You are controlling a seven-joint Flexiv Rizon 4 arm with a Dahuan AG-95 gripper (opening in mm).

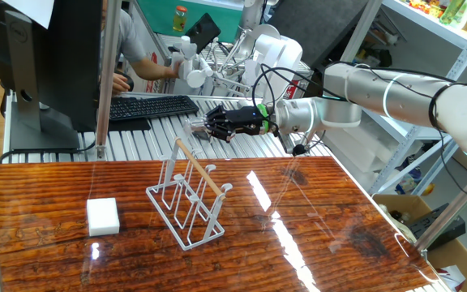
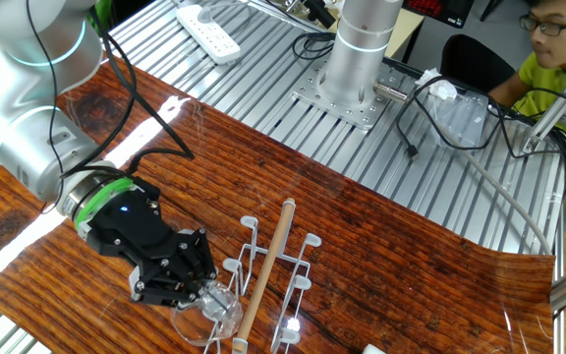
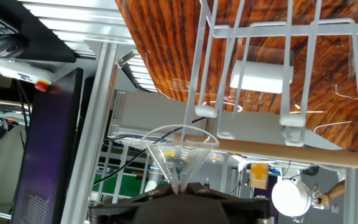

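My gripper (image 2: 204, 289) is shut on a clear glass (image 2: 226, 307). In the wrist view the glass (image 3: 178, 155) looks like a see-through cone, its narrow end between the fingertips and its wide round rim pointing away from me. A white wire rack (image 1: 186, 199) with a wooden top bar (image 1: 199, 166) stands on the table. In exterior view 2 the glass appears right beside the rack's bar (image 2: 267, 270); whether they touch, I cannot tell. Exterior view 1 has the gripper (image 1: 204, 126) beyond the rack, the glass barely visible there.
A white block (image 1: 102, 216) lies on the glossy wooden table (image 1: 47, 259), left of the rack. Beyond the table's far edge are a monitor (image 1: 51, 65) and a keyboard (image 1: 154, 106). The table right of the rack is clear.
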